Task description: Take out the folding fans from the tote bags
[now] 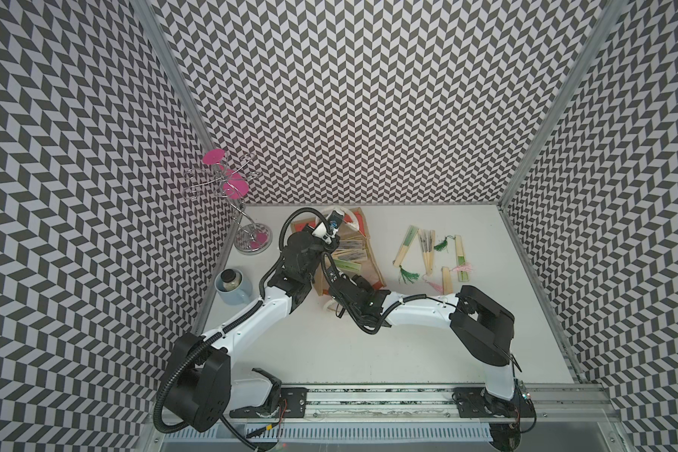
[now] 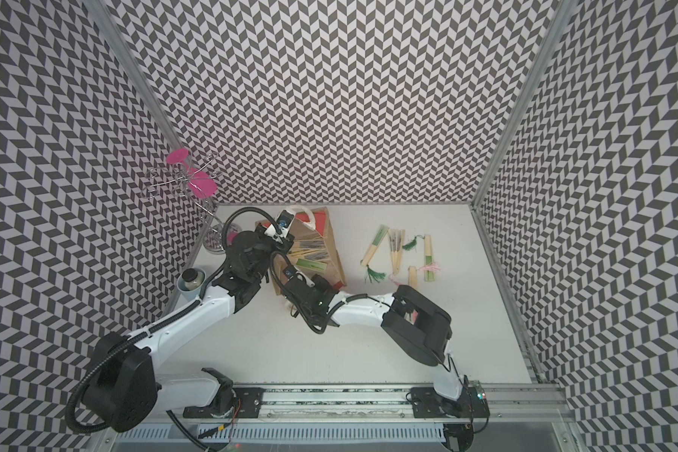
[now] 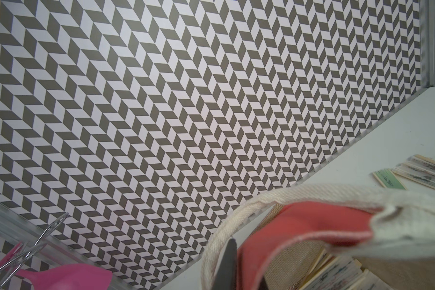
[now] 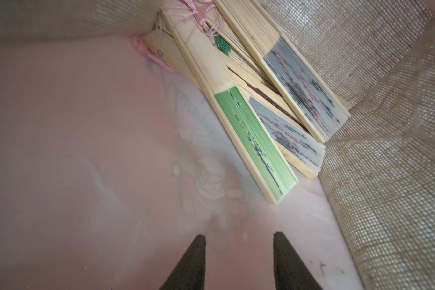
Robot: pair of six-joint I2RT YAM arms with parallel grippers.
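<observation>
A burlap tote bag stands upright holding several folding fans, among them a green fan and two grey patterned fans. My left gripper is shut at the bag's cream handle and red lining; whether fabric is between its fingers is unclear. My right gripper stands open inside the bag, nothing between its fingers, short of the fans.
Several fans lie out on the table at the right. A pink-and-chrome stand and a blue container stand at the left. The table's front middle is clear.
</observation>
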